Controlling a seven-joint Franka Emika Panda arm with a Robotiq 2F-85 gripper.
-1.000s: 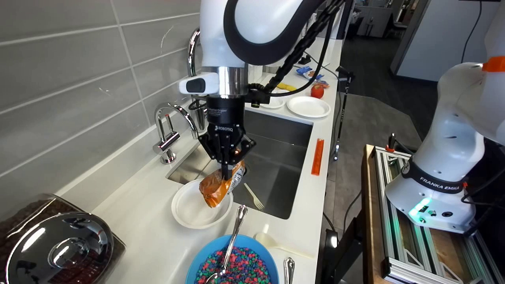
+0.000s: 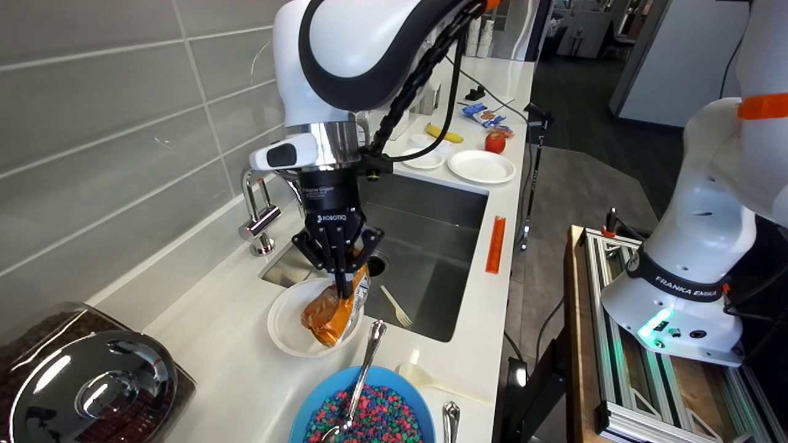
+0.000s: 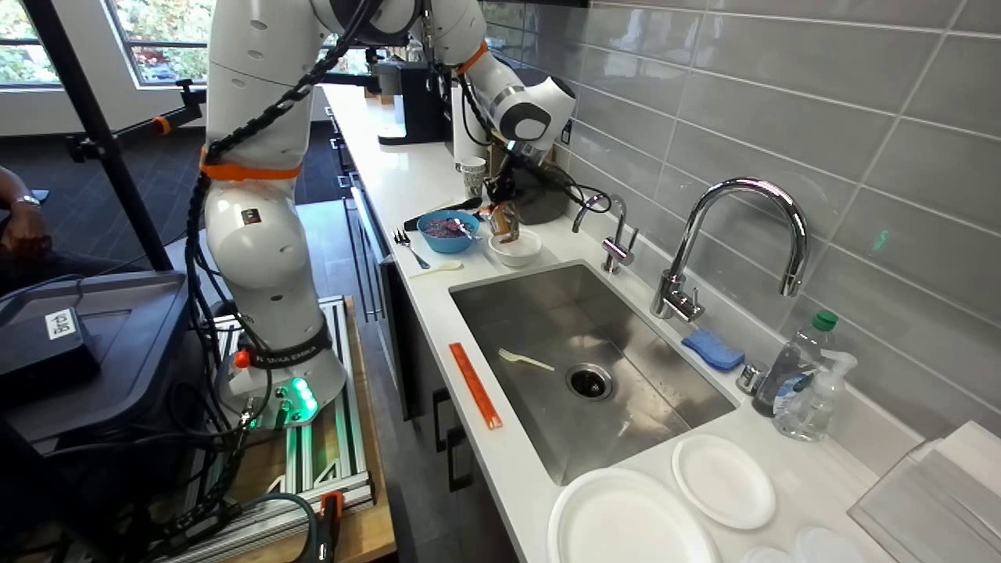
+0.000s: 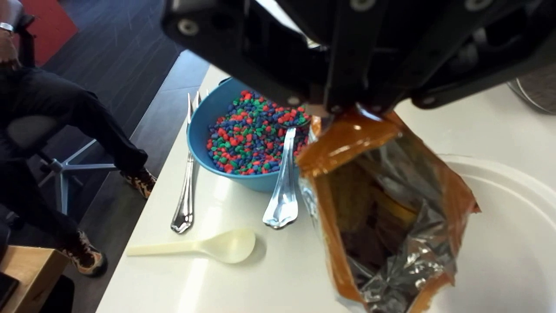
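Observation:
An orange foil bag, torn open with a silvery inside, hangs from my gripper, which is shut on its edge. Below it, the white bowl stands on the counter beside the sink; in exterior view 1 the bag covers the bowl's right part. The bag shows its wide mouth in the wrist view, with something dark and yellowish inside that is hard to make out. That view has the fingers at the top edge of the bag and the bowl behind it at right. Whether the bag touches the bowl is unclear.
A blue bowl of coloured pebbles holds a metal spoon. Near it lie a fork and a pale plastic spoon. The sink holds a plastic fork; a faucet rises behind the bowl.
My gripper has moved slightly left and down in exterior view 1, carrying the bag along, still over the bowl's right part. The bowls have not moved.

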